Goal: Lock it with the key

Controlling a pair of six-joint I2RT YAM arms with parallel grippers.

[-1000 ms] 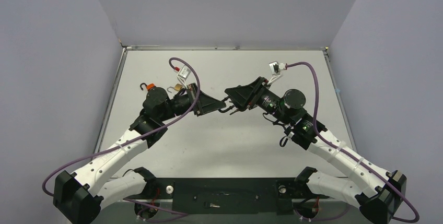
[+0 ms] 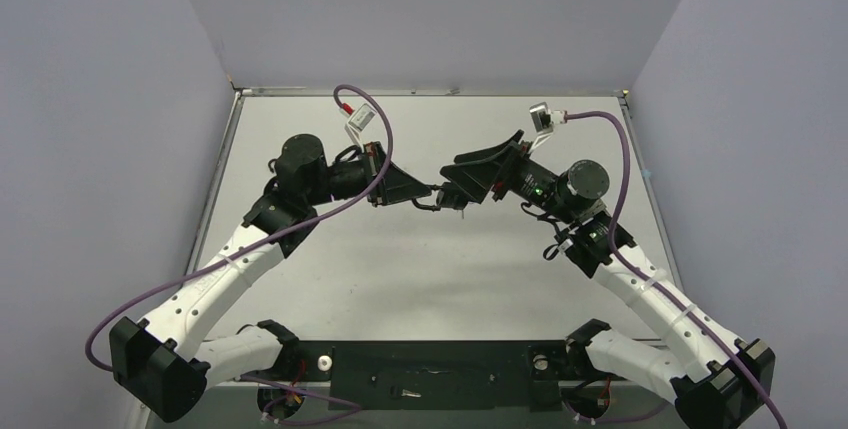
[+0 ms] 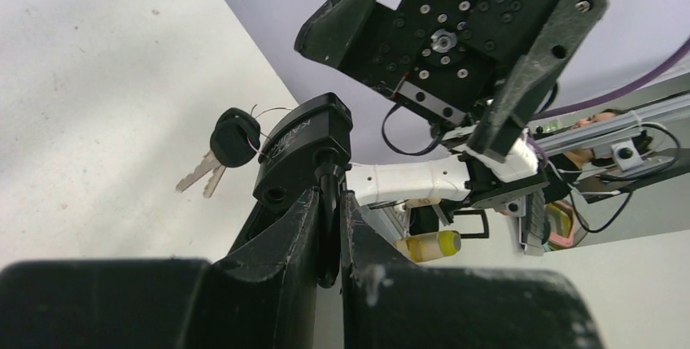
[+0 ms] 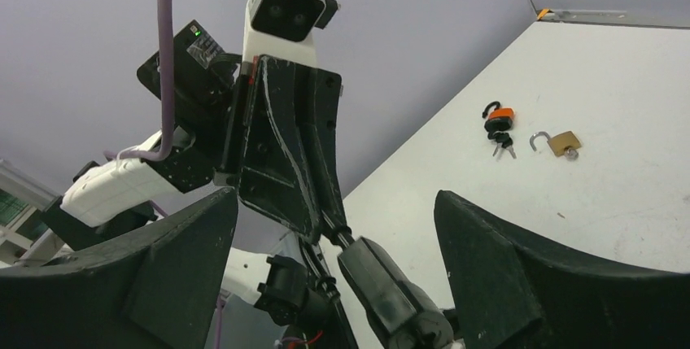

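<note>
A black padlock (image 3: pixel 305 141) hangs in the air between the arms, and my left gripper is shut on its dark shackle (image 3: pixel 328 174). One empty hole shows in the lock body beside the shackle leg. Two silver keys with black heads (image 3: pixel 234 137) dangle next to the body on a thin wire; where the wire is fastened I cannot tell. My right gripper stands open, its fingers (image 4: pixel 488 259) wide apart around the lock's far end in the right wrist view and apparently not touching it. From above, the padlock (image 2: pixel 453 196) is partly covered by the right fingers.
On the white table in the right wrist view lie an orange and black padlock (image 4: pixel 500 117), a bunch of keys (image 4: pixel 504 141) and a brass padlock (image 4: pixel 563 143) with its shackle open. The table (image 2: pixel 430 289) in front of the grippers is clear.
The right gripper has spread its fingers and drawn slightly right, exposing more of the lock body. The left arm has shifted slightly toward the back, covering the orange and brass padlocks from above.
</note>
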